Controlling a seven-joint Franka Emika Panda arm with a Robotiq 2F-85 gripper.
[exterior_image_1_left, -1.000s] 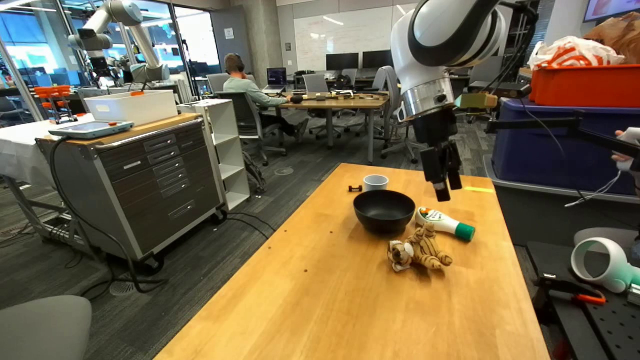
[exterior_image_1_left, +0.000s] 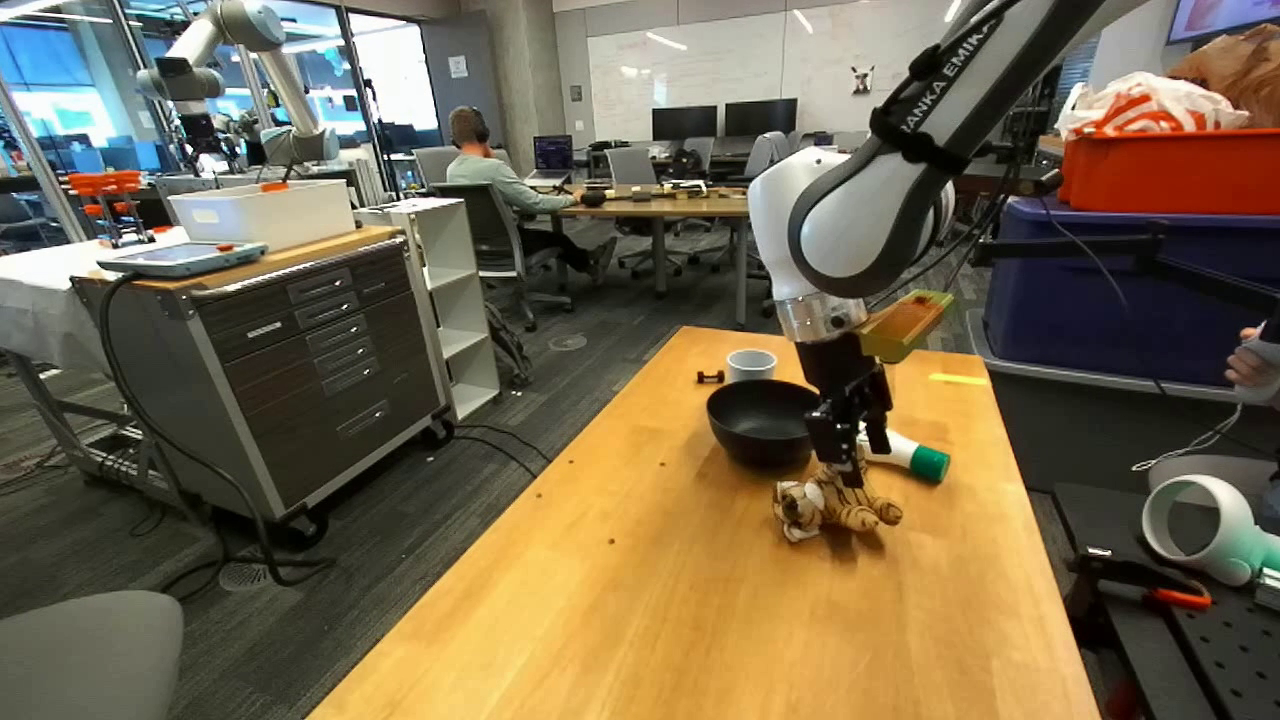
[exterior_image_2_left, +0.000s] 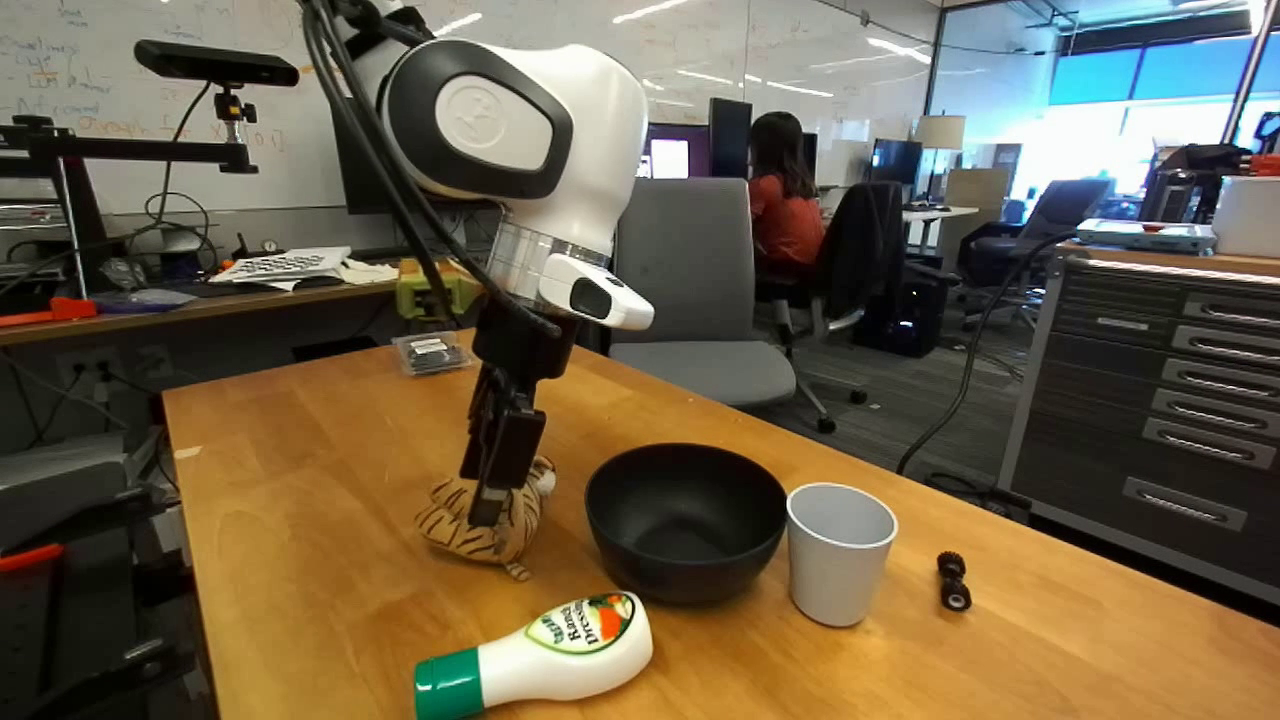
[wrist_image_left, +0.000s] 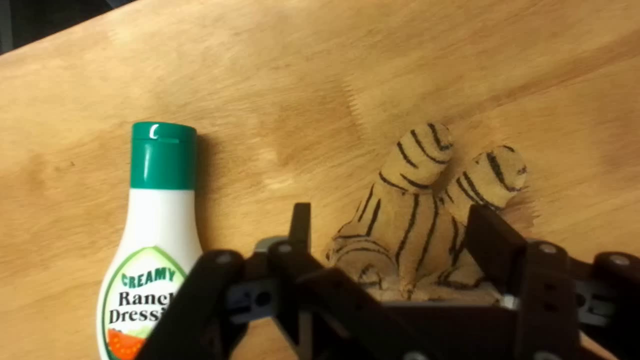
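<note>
A striped plush tiger (exterior_image_1_left: 828, 504) lies on the wooden table, its head toward the left in exterior view 1. My gripper is low over it, pointing down, with the fingers apart. In the wrist view the tiger's striped body (wrist_image_left: 414, 225) and legs show between the two fingers, the right finger overlapping its edge. From the other side, in exterior view 2, one dark finger (exterior_image_2_left: 489, 498) stands in front of the tiger (exterior_image_2_left: 462, 528). Whether either finger presses on the plush, I cannot tell.
Close by are a black bowl (exterior_image_2_left: 684, 576) and a ranch dressing bottle (exterior_image_2_left: 564, 654) lying on its side. Past the bowl stand a grey cup (exterior_image_2_left: 840, 564) and a small dark dumbbell-shaped piece (exterior_image_2_left: 954, 582). The near part of the table (exterior_image_1_left: 624, 624) in exterior view 1 is clear.
My gripper has come down from above the far side of the bottle to the tiger, nearer the camera in exterior view 1. The tiger, bowl and bottle lie where they were.
</note>
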